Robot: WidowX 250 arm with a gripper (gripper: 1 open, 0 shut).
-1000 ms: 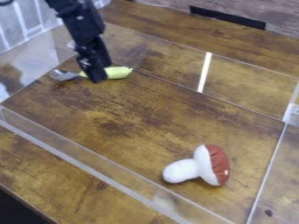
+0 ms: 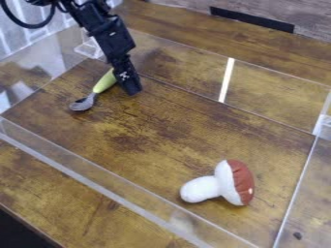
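My gripper (image 2: pixel 123 81) is low at the back left of the wooden tray floor, at the upper end of a spoon with a pale yellow-green handle (image 2: pixel 105 82) and a silver bowl (image 2: pixel 83 103). Its fingers partly overlap the handle's end, and I cannot tell whether they hold it. The spoon lies diagonally, bowl toward the front left.
A plush mushroom (image 2: pixel 220 184) with a red-brown and white cap lies at the front right. Clear low walls (image 2: pixel 142 225) border the area. The middle of the wooden floor is free.
The spoon has swung round, its bowl moving toward the front and right, its handle end leftward. My gripper has shifted slightly and sits lower by the handle.
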